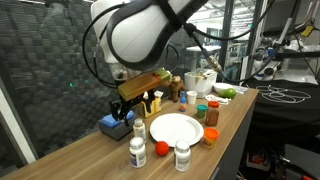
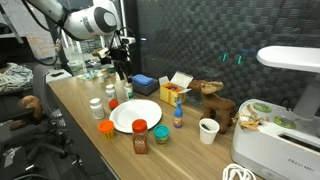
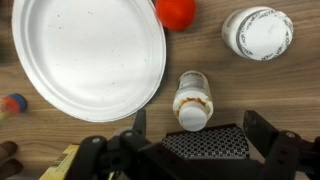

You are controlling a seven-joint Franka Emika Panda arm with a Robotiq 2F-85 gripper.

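Note:
My gripper hangs open over the counter, its dark fingers spread to either side of a small white bottle. The bottle stands upright below the fingers, seen from above with its pale cap between them, and nothing is gripped. In exterior view 1 the gripper is just above and beside that bottle. A white plate lies beside it, with a red ball-like object near the plate's rim. A larger white-capped bottle stands at the upper right of the wrist view.
A dark blue box sits behind the gripper. Two white bottles stand toward the front, one of them near the counter edge. Orange and red-lidded jars flank the plate. Bare wood lies at the left.

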